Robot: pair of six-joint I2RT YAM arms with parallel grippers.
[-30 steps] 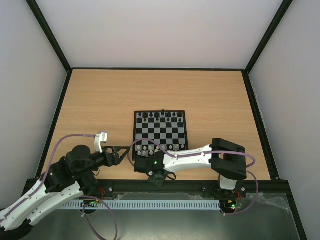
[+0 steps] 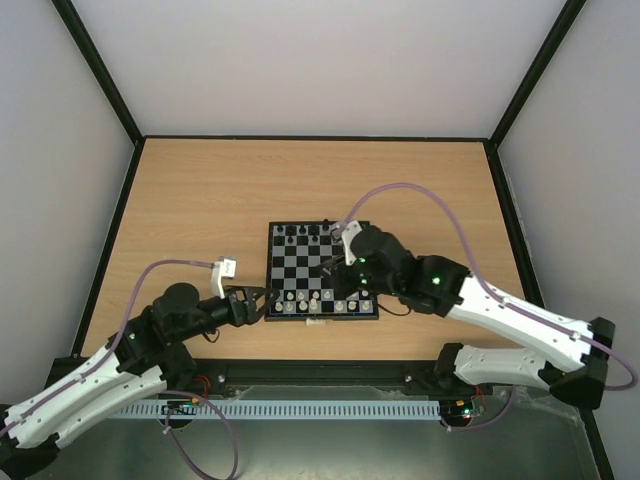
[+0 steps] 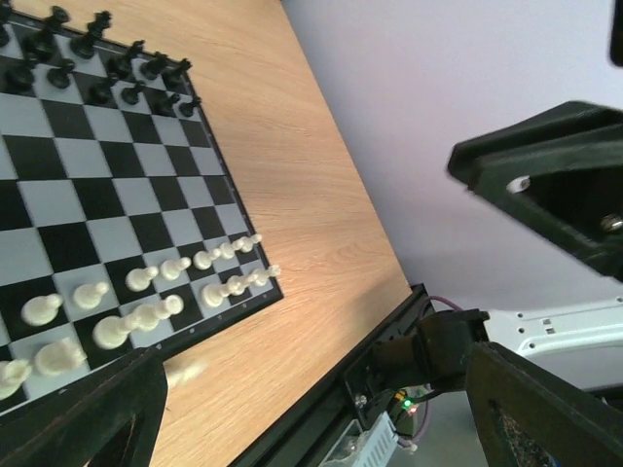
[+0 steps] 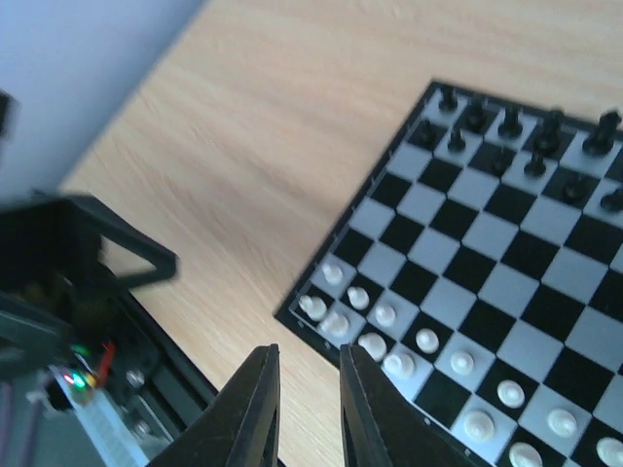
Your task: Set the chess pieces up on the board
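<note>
The chessboard (image 2: 305,262) lies on the wooden table, black pieces (image 2: 303,230) along its far edge and white pieces (image 2: 302,301) along the near edge. A blurred white piece (image 3: 185,372) shows off the board beside a left finger (image 3: 107,413). My left gripper (image 2: 270,299) is open at the board's near left, nothing seen held. Over the board's middle is my right gripper (image 2: 326,268). In the right wrist view its fingers (image 4: 362,409) stand a little apart; no piece shows between the visible tips, and the lower part is cut off.
Part of the right arm's dark gripper crosses the left wrist view, and the left gripper's dark parts (image 4: 107,238) enter the right wrist view. Behind the board the wooden table (image 2: 310,180) is clear.
The right arm has swung from the board's near edge up and right, uncovering the near rows. My left gripper has moved right, to the board's near left corner.
</note>
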